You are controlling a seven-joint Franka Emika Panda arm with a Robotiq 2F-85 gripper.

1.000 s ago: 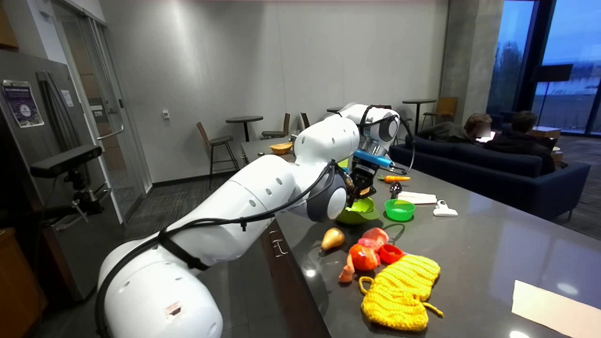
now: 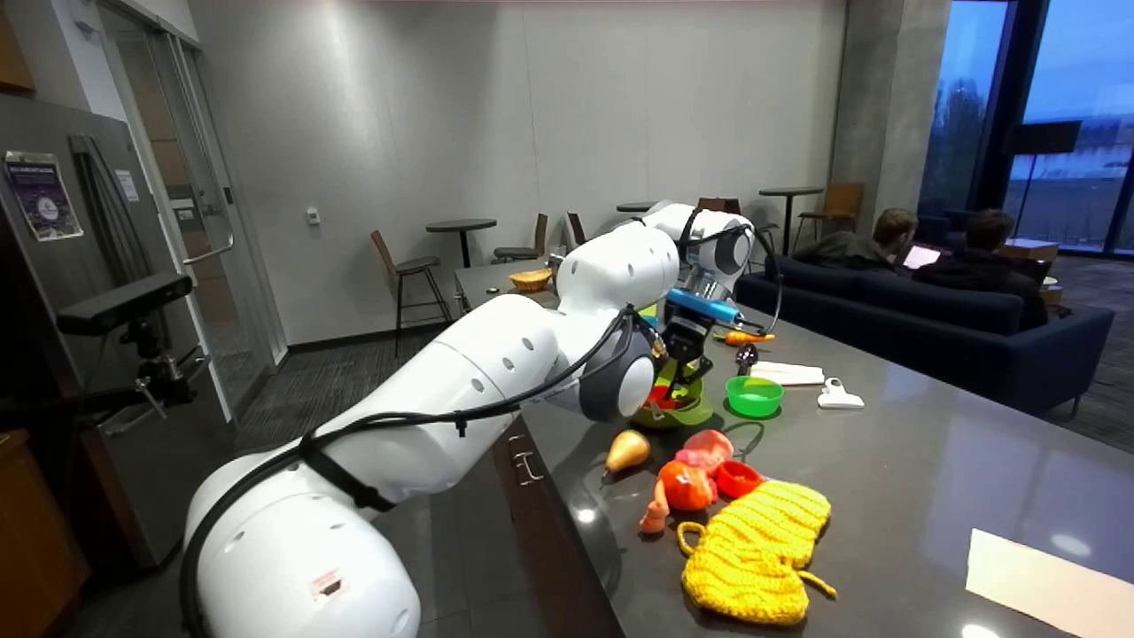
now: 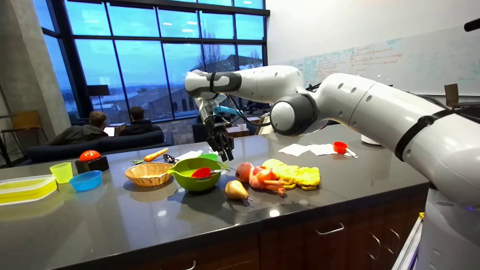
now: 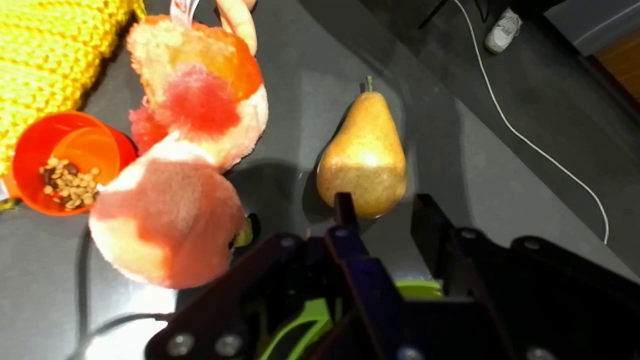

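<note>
A green bowl (image 3: 185,178) stands on the dark counter, with a red scoop (image 3: 201,172) resting in it. The scoop's pale handle leans over the bowl's right rim. Above that rim, my gripper (image 3: 227,157) points downward with its fingers apart. The wrist view shows a gap between the two dark fingertips and nothing held there; a yellow-brown pear (image 4: 363,156) lies on the counter beyond them. From the other exterior side, the gripper (image 2: 687,385) partly covers the bowl, and red shows inside it.
A plush toy (image 4: 171,222), an orange-red cup (image 4: 36,162) with small pellets and a yellow knitted cloth (image 2: 757,553) lie near the pear. A wicker basket (image 3: 149,174) and green dish (image 2: 755,398) flank the bowl. The counter's front is clear.
Red now shows inside the green bowl, where only green was visible before. My gripper's fingers have spread, and the wrist has shifted slightly. The surrounding objects have stayed put.
</note>
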